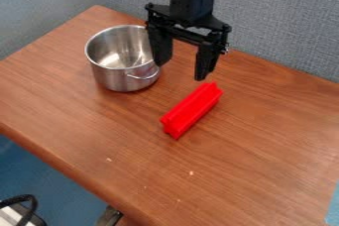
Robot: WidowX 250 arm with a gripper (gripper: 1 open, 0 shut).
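Note:
My black gripper [183, 54] hangs over the back of the table, its two fingers spread wide apart with nothing seen between them. Its left finger is beside the rim of a steel pot [117, 66], which has a wire handle. In front of the gripper, a red elongated block [191, 109] lies diagonally on the wooden table.
The wooden table [159, 170] has clear room at the front and right. A grey padded wall [284, 22] stands behind it. A cable and metal part show at the lower left, beyond the table edge.

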